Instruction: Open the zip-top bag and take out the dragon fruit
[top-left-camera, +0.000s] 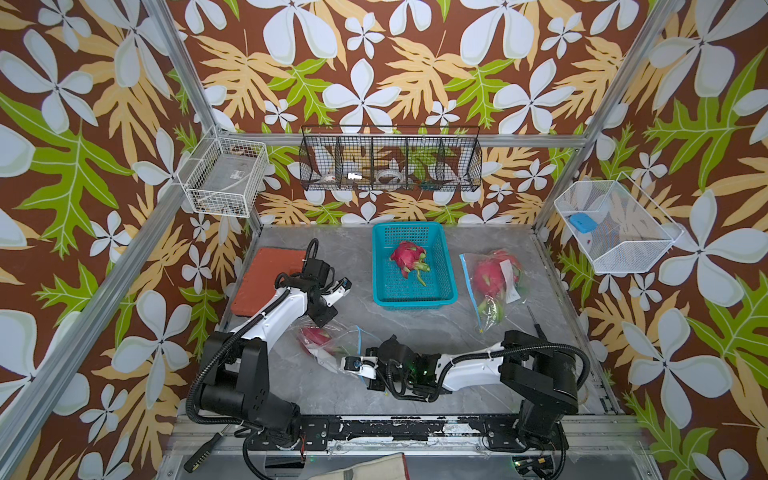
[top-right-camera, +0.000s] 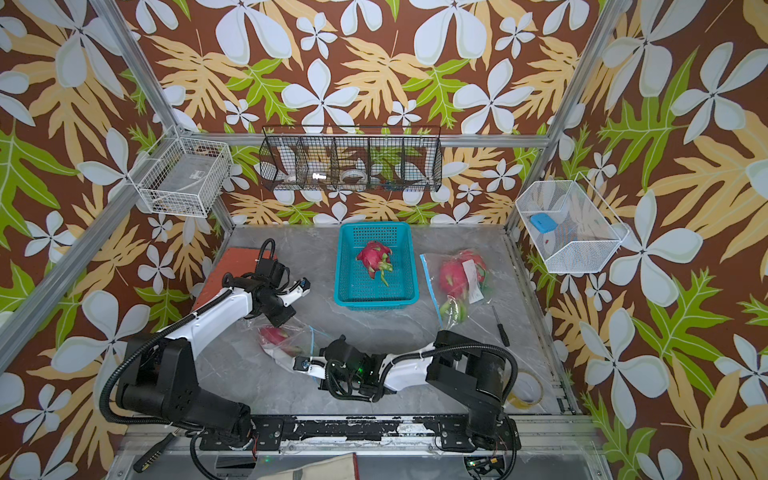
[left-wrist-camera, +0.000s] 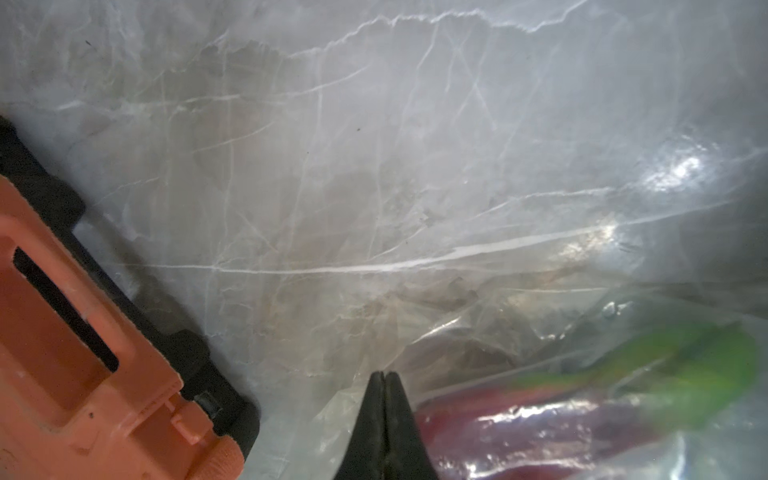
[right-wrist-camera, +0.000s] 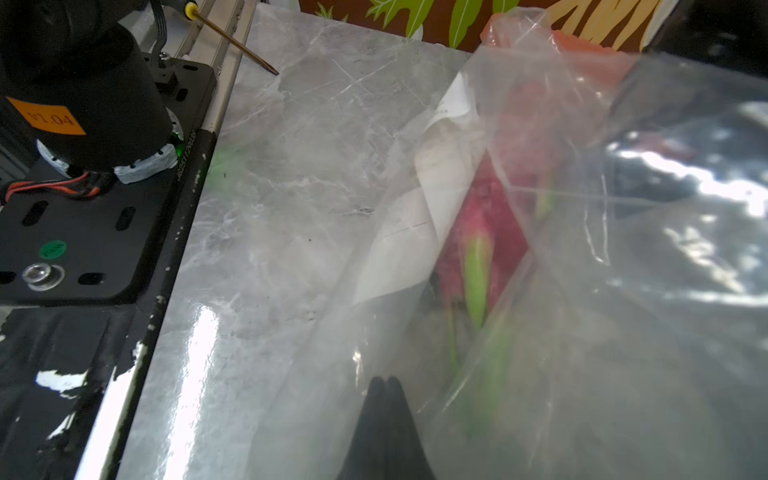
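A clear zip bag (top-left-camera: 344, 339) with a red dragon fruit (top-left-camera: 313, 334) and a white paper slip inside lies at the front left of the table. Over its far left side, my left gripper is shut, close by the fruit's film-covered skin; no film clearly shows between the fingers. My right gripper, also shut, is at the bag's blue-edged end. Film spreads around its fingers, and I cannot tell whether they are inside or outside the bag. The fruit (right-wrist-camera: 488, 240) shows through plastic ahead of them.
A teal basket (top-left-camera: 414, 302) holding a loose dragon fruit (top-left-camera: 409, 256) stands at the back middle. Another bagged dragon fruit (top-left-camera: 489, 280) lies to its right. An orange case (left-wrist-camera: 96, 352) is beside the left arm; grey table is clear between basket and front bag.
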